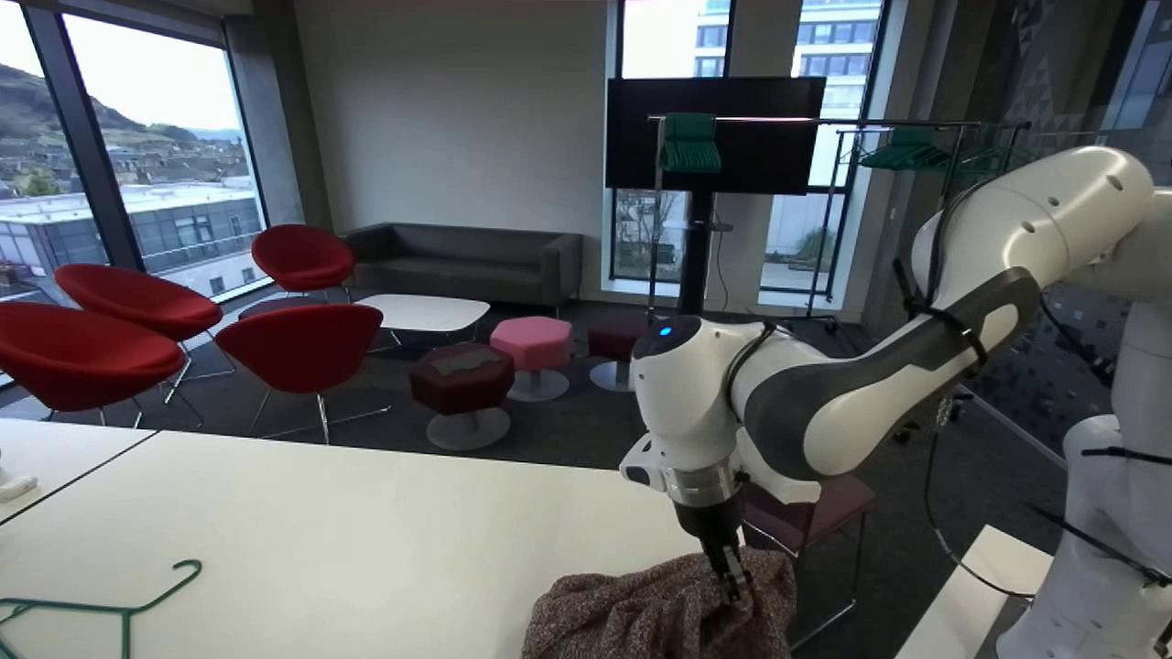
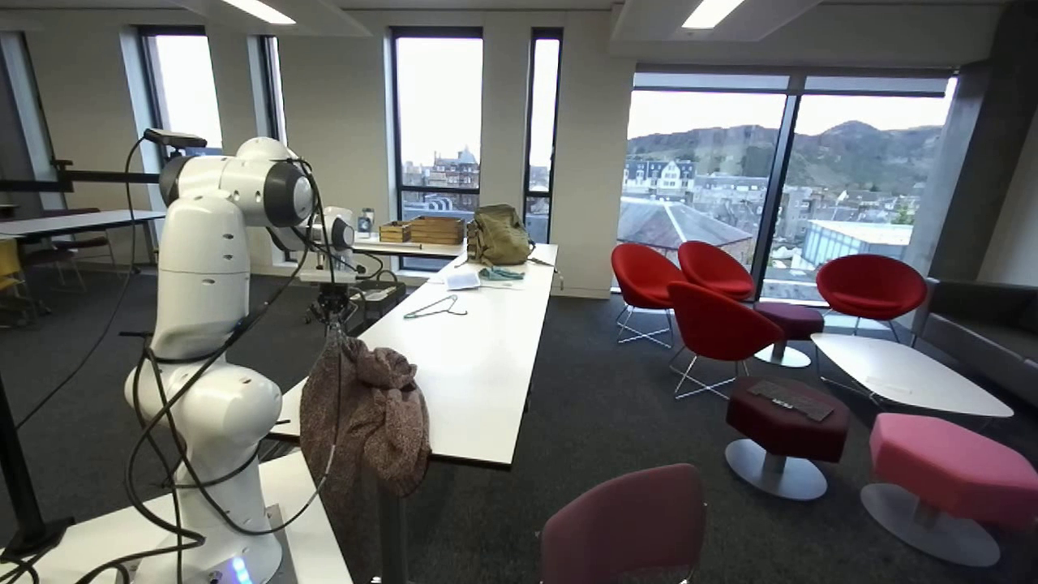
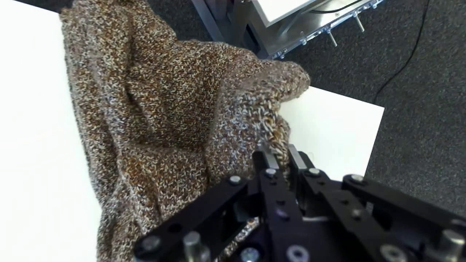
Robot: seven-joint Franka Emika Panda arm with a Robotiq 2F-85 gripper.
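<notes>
A brown knitted garment (image 1: 648,615) lies bunched at the near end of the white table. In exterior view 2, part of the garment (image 2: 375,418) hangs down past the table's edge. My gripper (image 1: 732,582) points down, shut on a fold of the knit. From the wrist, the garment (image 3: 166,109) spreads to the left, and a raised fold runs between the fingertips of my gripper. A green hanger (image 1: 99,608) rests on the table at left, also visible as a hanger (image 2: 435,307) farther along the tabletop.
The white table (image 1: 363,516) has a wide bare stretch between garment and hanger. A backpack (image 2: 498,235) and wooden boxes (image 2: 435,230) stand at its far end. A maroon chair (image 2: 628,526) is beside the table. A rack (image 1: 813,119) with green hangers stands behind.
</notes>
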